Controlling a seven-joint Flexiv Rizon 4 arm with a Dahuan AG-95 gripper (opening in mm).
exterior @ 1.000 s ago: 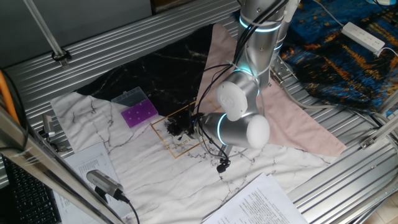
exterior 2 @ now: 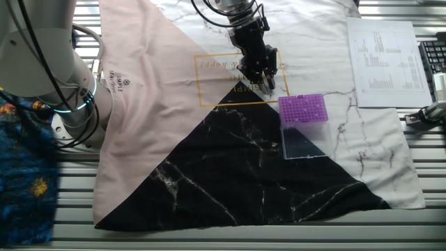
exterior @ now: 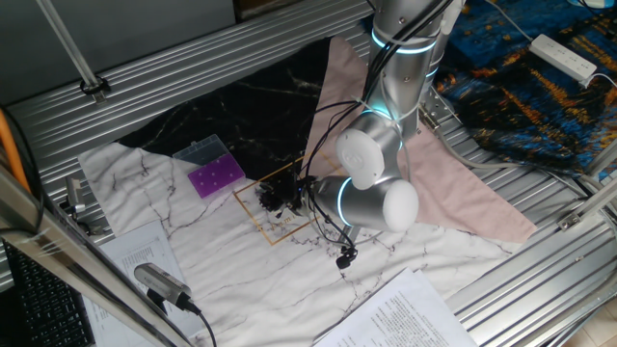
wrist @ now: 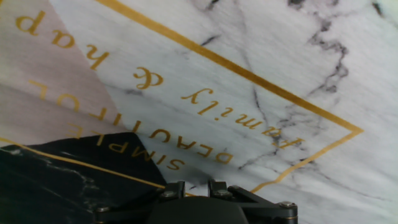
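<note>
A purple rack point(exterior 2: 303, 109) with a grid of small holes lies on the cloth, its clear lid point(exterior 2: 305, 141) folded out flat towards the black part. In exterior view 1 the rack point(exterior: 216, 176) is left of my gripper point(exterior: 267, 200), apart from it. My gripper point(exterior 2: 269, 89) points down over the gold-framed print, close to the rack's corner in exterior view 2. At the bottom of the wrist view, the fingertips of my gripper stand a little apart, with only cloth showing in the narrow gap. No rack shows in that view.
The marble, black and pink cloth point(exterior 2: 209, 181) has a wide bare area around the gripper. Paper sheets point(exterior: 395, 313) lie at the near edge. A grey device on a cable point(exterior: 164, 284) and a keyboard point(exterior: 43, 304) are at the left.
The arm has shifted only very slightly over the last second. The purple rack and its lid have not moved.
</note>
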